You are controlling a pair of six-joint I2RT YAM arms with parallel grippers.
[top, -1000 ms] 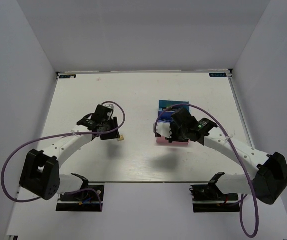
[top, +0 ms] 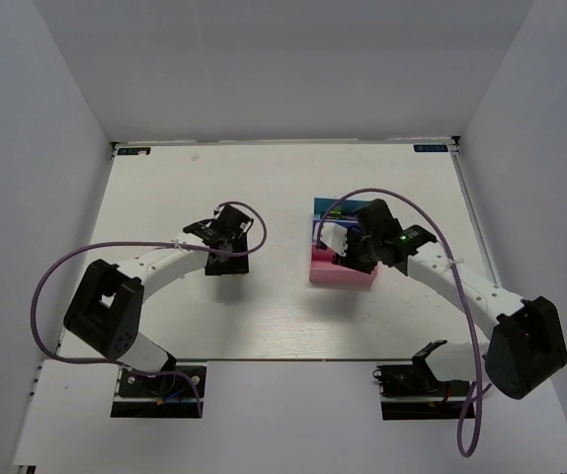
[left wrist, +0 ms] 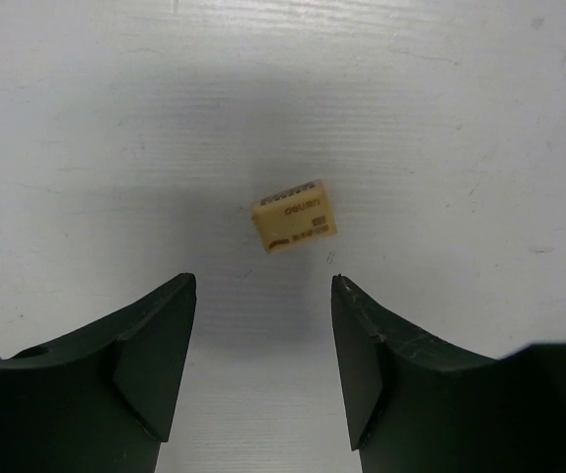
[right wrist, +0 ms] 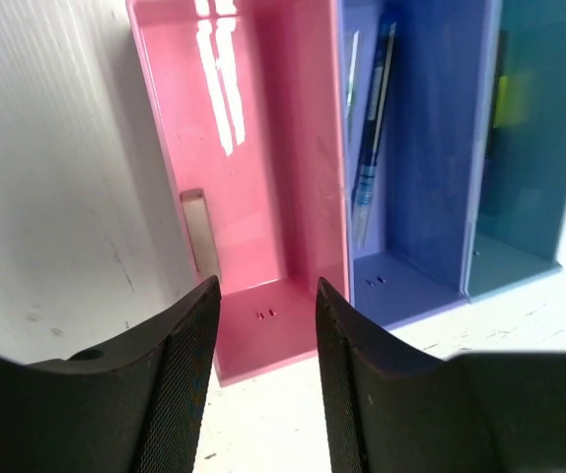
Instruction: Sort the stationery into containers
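A small tan eraser (left wrist: 294, 217) lies on the white table, ahead of the fingertips of my left gripper, which is open and empty above it. In the top view that gripper hides most of the eraser. My right gripper hangs over the pink container (right wrist: 283, 325), its fingers parted and nothing between them. Inside the pink container, a whitish bar-shaped item (right wrist: 200, 235) rests along one side wall. The blue container (right wrist: 421, 286) beside it holds a dark pen (right wrist: 374, 123). A teal container (right wrist: 544, 168) has dark and yellow-green items in it.
The three containers stand side by side right of the table's middle. The table (top: 274, 326) is clear between the two arms and along its front. Purple cables (top: 96, 247) loop over both arms.
My left gripper has moved right, covering the eraser that showed beside it earlier. My right gripper has shifted slightly over the containers, and more of the pink one's inside shows.
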